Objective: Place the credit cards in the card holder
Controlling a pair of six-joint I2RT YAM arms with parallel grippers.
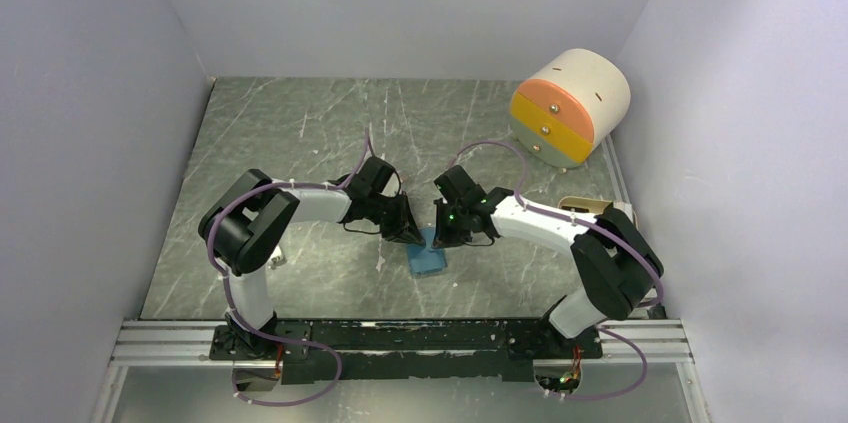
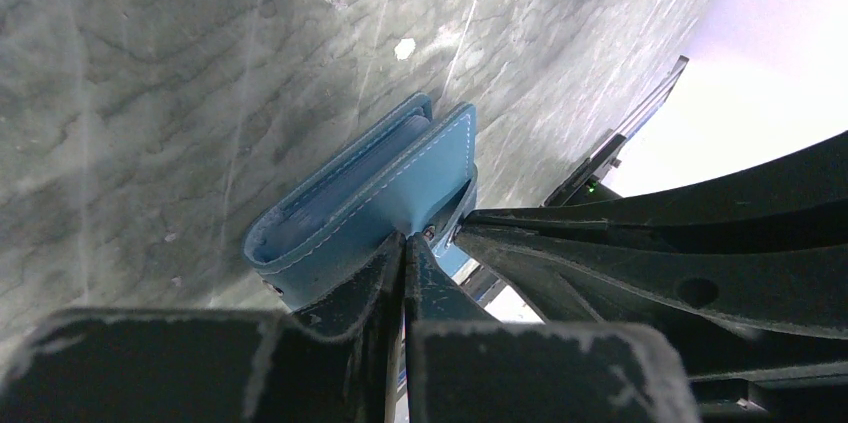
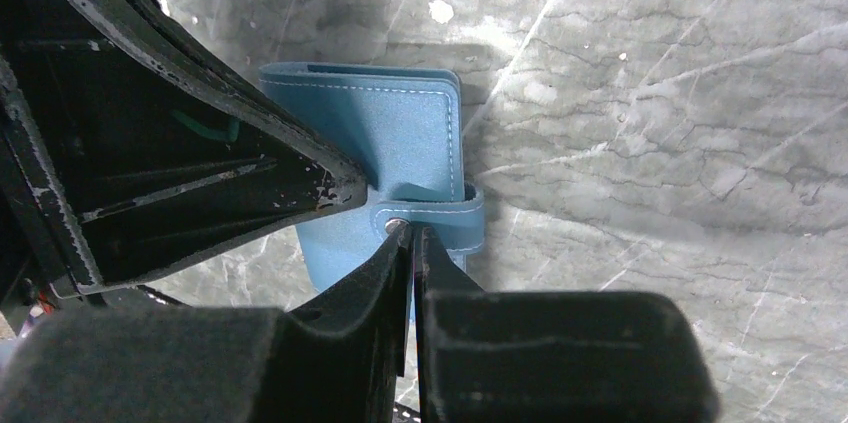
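The blue card holder is on the table at front centre, between both arms. My left gripper is shut at its edge, its tips against the blue material. In the right wrist view, the stitched strap with its metal snap crosses the card holder. My right gripper is shut at that strap, close beside the snap. In the left wrist view the holder shows an open pocket along its top. No separate credit card can be made out; the fingers hide part of the holder.
A rounded cabinet with coloured drawers stands at the back right. A beige tray lies partly behind the right arm, and a small pale object is by the left arm. The back middle of the table is clear.
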